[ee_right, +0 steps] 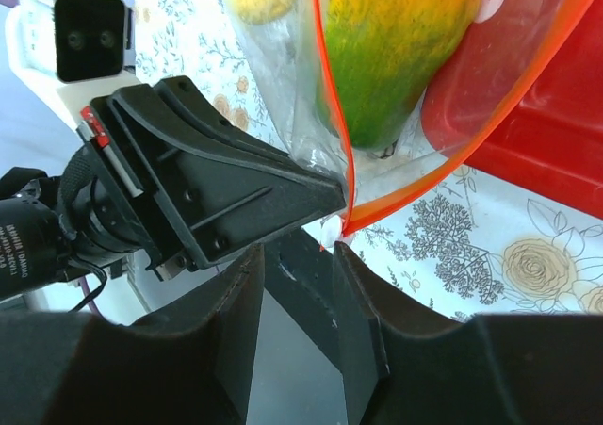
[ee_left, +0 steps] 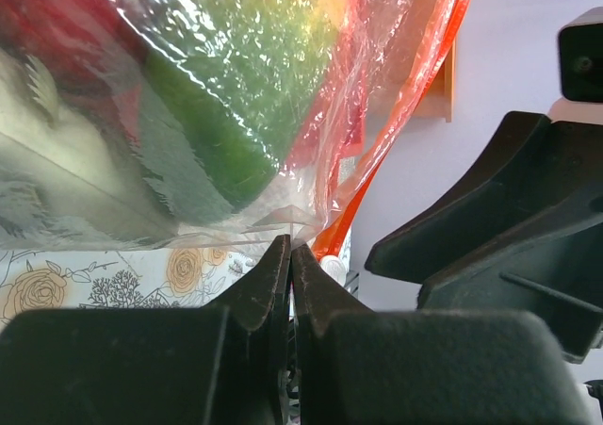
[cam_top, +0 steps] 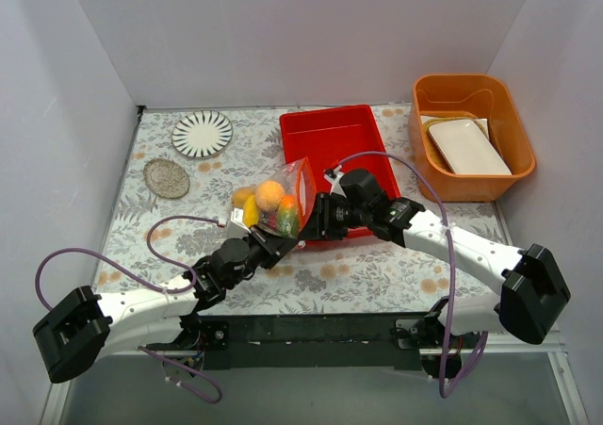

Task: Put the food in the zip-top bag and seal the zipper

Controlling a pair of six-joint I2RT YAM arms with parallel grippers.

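Note:
The clear zip bag (cam_top: 283,199) with an orange-red zipper (ee_right: 499,114) holds several foods: an orange (cam_top: 269,196), a yellow item (cam_top: 251,210) and a green-and-orange mango-like item (ee_right: 386,48). My left gripper is shut at the bag's lower corner, at the edge by the zipper; a thin bit of plastic meets its fingertips. My right gripper is open just beside that corner, a small white zipper end (ee_right: 332,232) showing between and beyond its fingertips.
A red tray (cam_top: 330,138) lies behind the bag. An orange bin (cam_top: 509,133) with plates stands at back right. Two plates (cam_top: 202,133) lie at back left, and patterned table surface is clear in front.

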